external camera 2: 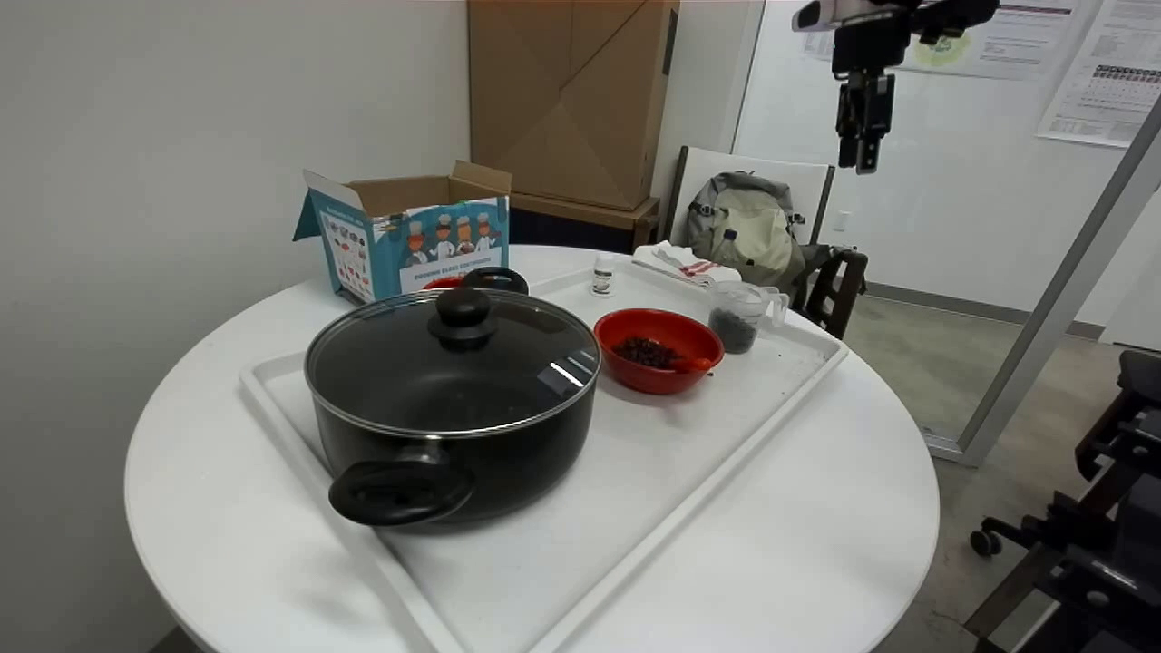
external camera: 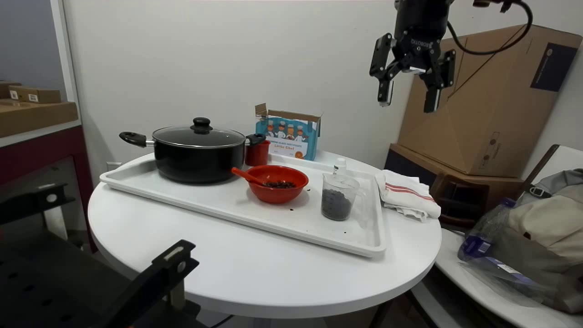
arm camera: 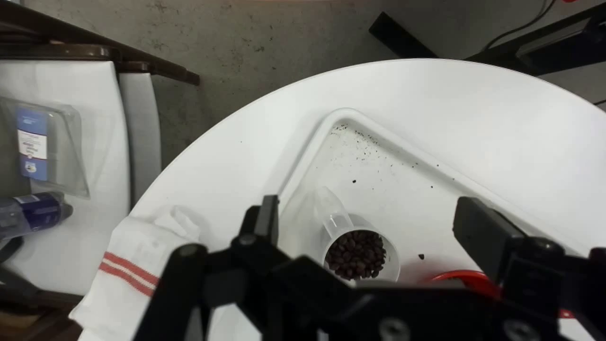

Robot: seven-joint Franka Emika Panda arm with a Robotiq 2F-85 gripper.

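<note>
High above the right side of the table, my gripper (external camera: 408, 104) hangs open and empty, well clear of everything on the tray. In the wrist view a clear measuring cup (external camera: 337, 199) holding dark beans (arm camera: 356, 255) appears between the spread fingers, far below them. To its left in exterior view 1 sits a red bowl (external camera: 278, 194) with dark pieces inside and a red spoon (external camera: 247, 175) leaning on its rim. A black pot (external camera 2: 452, 435) with a glass lid (external camera 2: 381, 365) on top occupies the tray's other end.
The white tray (external camera: 246, 219) lies on a round white table (external camera: 235, 268). Behind are a red cup (external camera: 258, 153), a small white bottle (external camera 2: 603, 274) and a blue box (external camera 2: 419, 234). A striped towel (external camera: 407, 194) lies right of the tray. The table's front is bare.
</note>
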